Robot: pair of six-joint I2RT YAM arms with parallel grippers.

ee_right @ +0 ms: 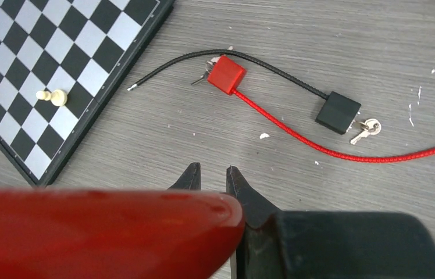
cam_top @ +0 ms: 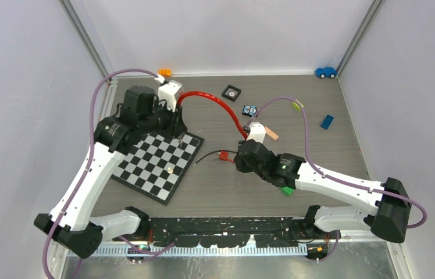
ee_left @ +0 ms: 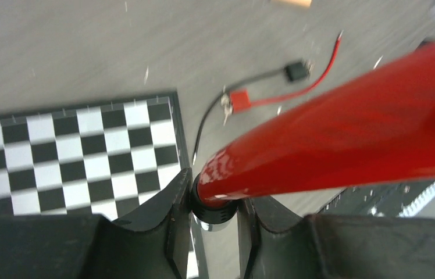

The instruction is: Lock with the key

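Observation:
A thick red cable lock (cam_top: pixel 208 95) arches in the air between my two grippers. In the left wrist view, its black collar with a silvery end sits between the fingers of my left gripper, which is shut on it. At the other side, the red end (ee_right: pixel 221 224) lies at the fingers of my right gripper; the fingertips stand apart and the cable appears pinched lower between the fingers. Its hold is partly hidden by the cable. Something small and metallic, perhaps a key (cam_top: pixel 181 140), hangs by my left gripper.
Two thin cable locks, a red one (ee_right: pixel 227 74) and a black one (ee_right: pixel 337 112) with keys (ee_right: pixel 368 129), lie on the table. A chessboard (ee_right: pixel 104 96) with pale pieces (ee_right: pixel 58 97) lies to the left. Small toys sit toward the back and right.

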